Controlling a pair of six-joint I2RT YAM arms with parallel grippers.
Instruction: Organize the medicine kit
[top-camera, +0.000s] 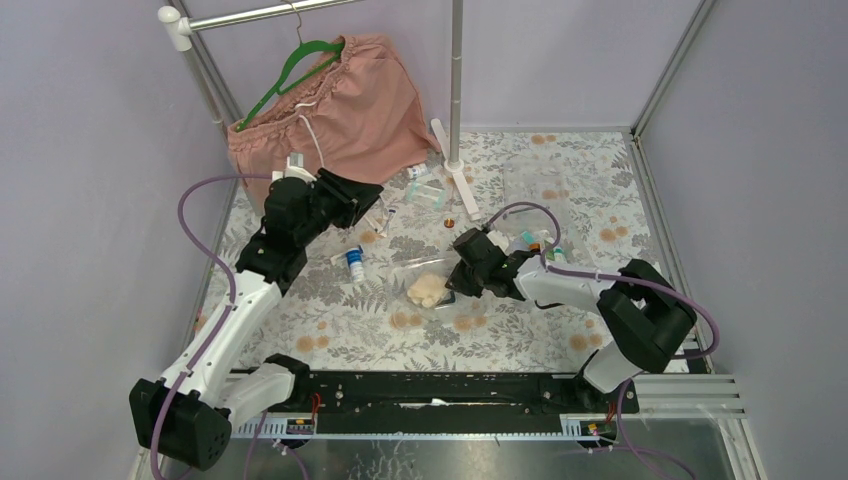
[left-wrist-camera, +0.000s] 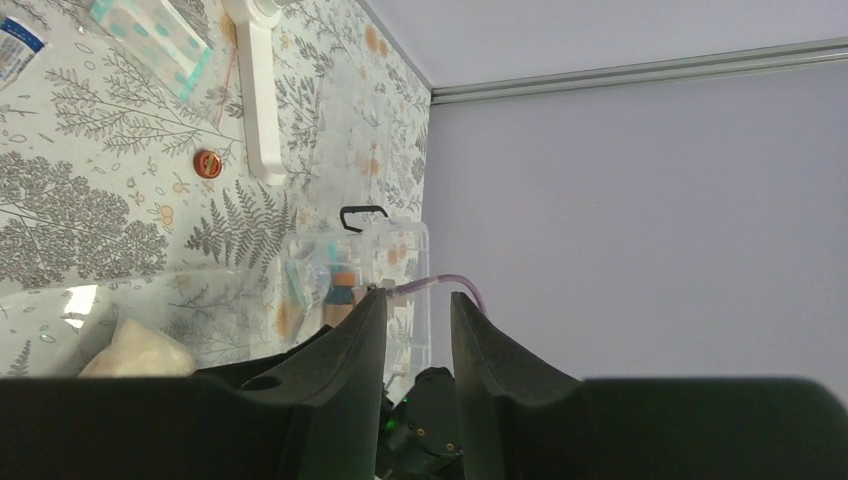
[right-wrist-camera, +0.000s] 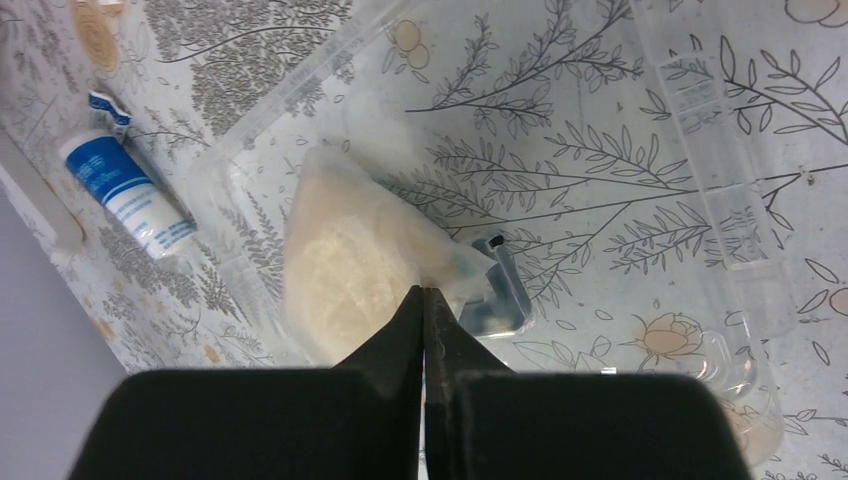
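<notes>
In a clear plastic tray (top-camera: 405, 280) on the table lies a cream, soft-looking bundle in thin wrap (right-wrist-camera: 350, 250), with a small dark-edged clear item (right-wrist-camera: 505, 300) beside it. My right gripper is shut, its fingertips together over the bundle's edge; whether any thin wrap is caught between them cannot be seen. My left gripper stands open and empty, up near the hanging cloth. A blue-and-white bottle (right-wrist-camera: 125, 190) lies left of the tray. Behind the right arm, a clear box (left-wrist-camera: 420, 270) holds a brown bottle with an orange cap (left-wrist-camera: 342, 290) and packets.
A clear lid or tray (top-camera: 535, 180) lies at the back right. A flat teal-patterned packet (left-wrist-camera: 160, 40), a small red-brown cap (left-wrist-camera: 207, 163) and a white stand foot (left-wrist-camera: 262, 110) occupy the back. Pink shorts (top-camera: 335, 110) hang at left. The front strip is clear.
</notes>
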